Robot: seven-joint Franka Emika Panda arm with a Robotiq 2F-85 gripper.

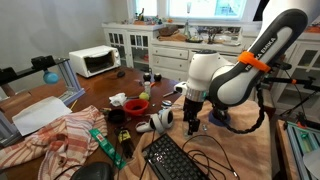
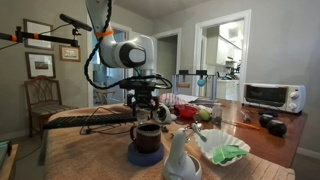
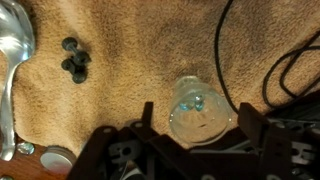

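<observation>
In the wrist view, a clear glass [image 3: 198, 108] with a faint bluish spot inside sits on a tan cloth [image 3: 120, 30]. My gripper is partly open, one fingertip on either side of the glass with a gap showing to each. Seen from outside, the gripper [image 1: 192, 127] is low over the tan-covered table, near a black keyboard [image 1: 175, 157]. The glass is too small to make out clearly there.
A metal spoon [image 3: 12, 48], small black objects [image 3: 74, 60] and a round metal piece [image 3: 57, 159] lie left of the glass. A black cable [image 3: 218, 55] runs close on its right. A dark mug [image 2: 151, 137] and a white bottle [image 2: 180, 160] stand nearby.
</observation>
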